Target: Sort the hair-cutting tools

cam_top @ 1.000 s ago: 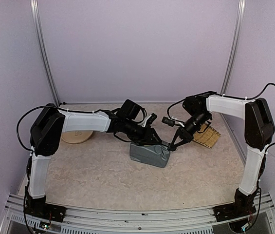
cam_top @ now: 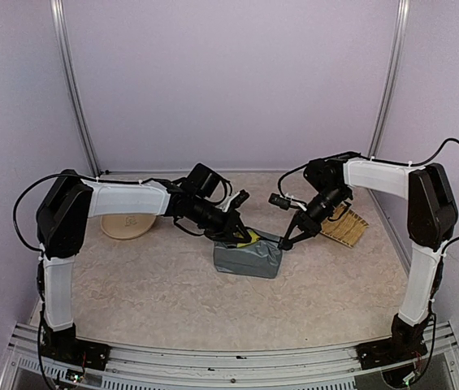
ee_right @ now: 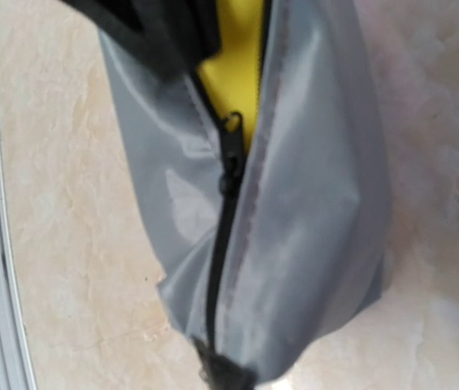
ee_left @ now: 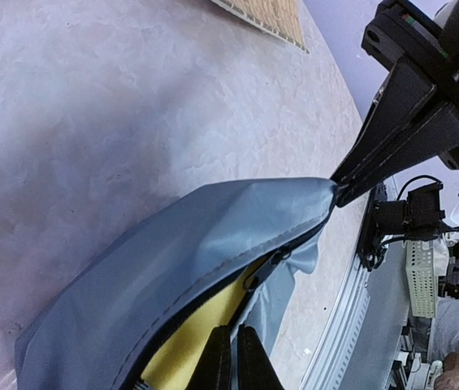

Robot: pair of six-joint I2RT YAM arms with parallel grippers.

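A grey pouch (cam_top: 247, 259) lies mid-table, its black zipper partly open with yellow lining (ee_left: 192, 340) showing. The zipper pull rests on the zipper towards the pouch's right end; the right wrist view also shows this pull (ee_right: 232, 134). Over the opening, my left gripper is shut, nothing visible between its fingers and the pull apart from them. My right gripper (cam_top: 285, 244) is shut on the pouch's right corner, pinching the fabric at the zipper's end (ee_left: 330, 195). No hair cutting tools are visible.
A round wooden plate (cam_top: 127, 227) lies at the left, partly behind the left arm. At the right a woven bamboo tray (cam_top: 344, 228) is partly covered by the right arm. The front of the table is bare.
My left gripper has shifted left along the pouch, and more yellow lining now shows in the zipper opening. The right arm has stayed at the pouch's corner.
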